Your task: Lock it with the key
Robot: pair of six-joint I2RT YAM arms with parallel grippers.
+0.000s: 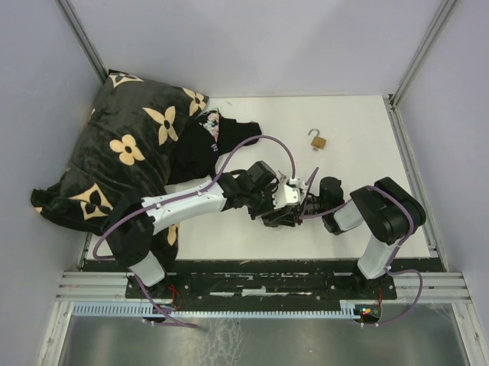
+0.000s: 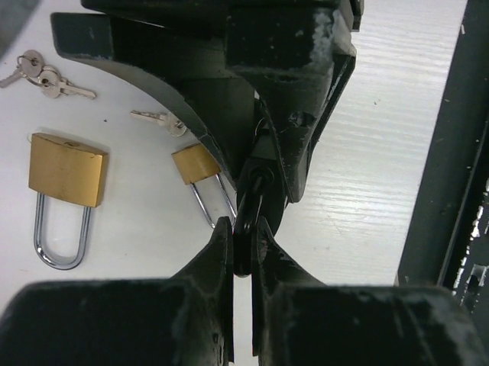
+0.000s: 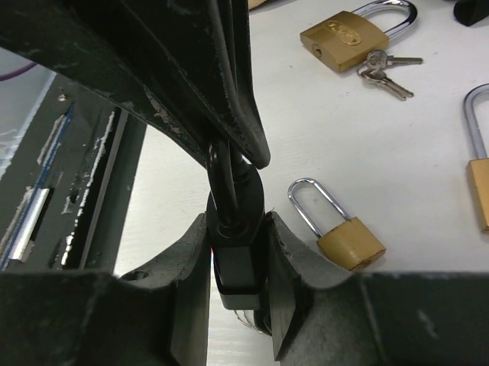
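Note:
A black padlock is held up between my two grippers. In the left wrist view, my left gripper is shut on its black shackle [image 2: 246, 217]. The black lock body [image 3: 238, 278] sits between the fingers of my right gripper in the right wrist view; I cannot tell how firmly they press on it. Thin curved metal [image 3: 248, 320] shows under the body, its nature unclear. No key can be made out in the lock. Both arms hide the lock in the top view.
A small brass padlock [image 3: 351, 244] lies on the white table beneath. Another brass padlock [image 3: 344, 40] has loose keys [image 3: 386, 72] beside it. A dark cushion [image 1: 126, 145] and black cloth [image 1: 206, 141] fill the left side. The table's back right is mostly free.

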